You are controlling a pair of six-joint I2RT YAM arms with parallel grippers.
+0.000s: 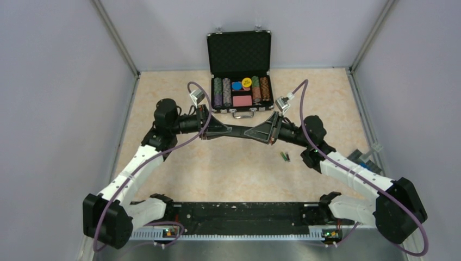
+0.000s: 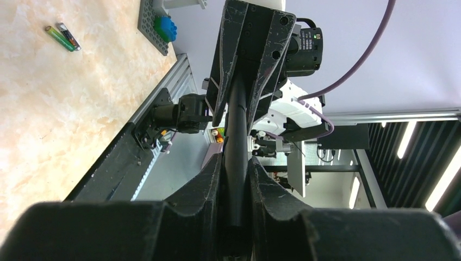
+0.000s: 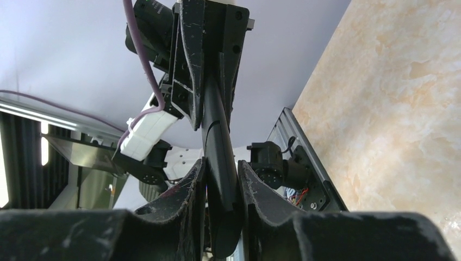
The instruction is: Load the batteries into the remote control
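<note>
A black remote control [image 1: 237,131] is held horizontally above the table between both grippers, seen end-on in the left wrist view [image 2: 236,141] and right wrist view [image 3: 217,141]. My left gripper [image 1: 217,129] is shut on one end, my right gripper [image 1: 260,132] on the other. In the right wrist view a seam runs along the remote's body; whether its battery cover is off cannot be told. Two batteries, one green [image 2: 58,38] and one dark with silver [image 2: 69,36], lie side by side on the table to the right, below my right arm.
An open case of poker chips [image 1: 242,100] stands at the back centre. A grey studded plate [image 1: 356,156] with a blue piece and a white part sits at the right edge. The front middle of the table is clear.
</note>
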